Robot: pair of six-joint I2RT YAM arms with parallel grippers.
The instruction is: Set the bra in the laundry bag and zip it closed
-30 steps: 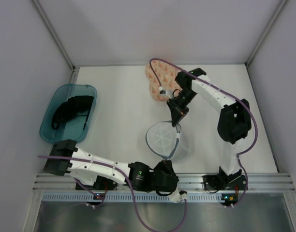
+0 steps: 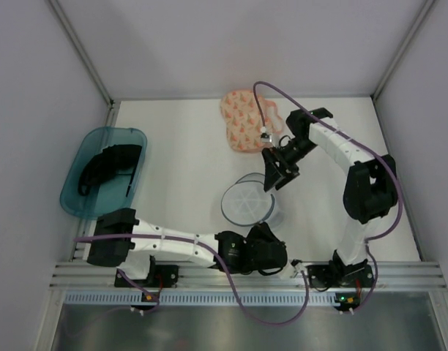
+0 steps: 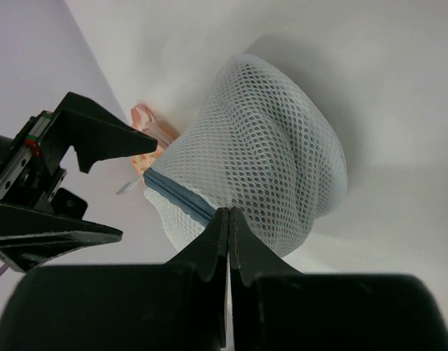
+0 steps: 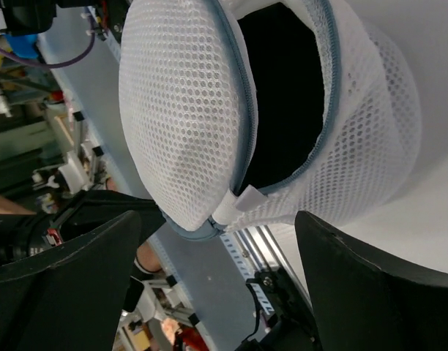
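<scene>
The white mesh laundry bag (image 2: 244,203) lies at the front middle of the table, its zipper running along the edge; in the right wrist view its mouth (image 4: 282,95) gapes, dark inside, near the zipper pull (image 4: 231,208). My left gripper is shut, its tips at the near side of the bag. My right gripper (image 2: 274,168) hangs over the bag's far right end with its fingers apart, the zippered edge seen between them. I cannot tell whether the bra is inside the bag.
A teal bin (image 2: 70,190) with black fabric in it stands at the left. An orange patterned cloth (image 2: 241,121) lies at the back. The table's middle left is clear.
My left arm has moved up and right toward the bag. My right arm swung slightly right from above the zipper, its fingers apart.
</scene>
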